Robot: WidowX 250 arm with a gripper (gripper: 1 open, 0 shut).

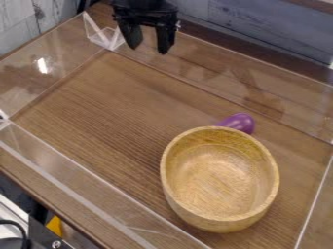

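Note:
The robot's gripper (146, 39) hangs at the top of the camera view, over the back of the wooden surface, its two dark fingers apart and open, with nothing seen between them. A purple eggplant-like object (236, 124) lies at the right of the surface. A large yellow bowl (219, 185) stands at the front right, just below the purple object and apart from the gripper.
The wooden surface (92, 117) has a raised back wall and edges at left and right. The left and middle of the surface are clear. Dark cables lie outside the surface at the lower left.

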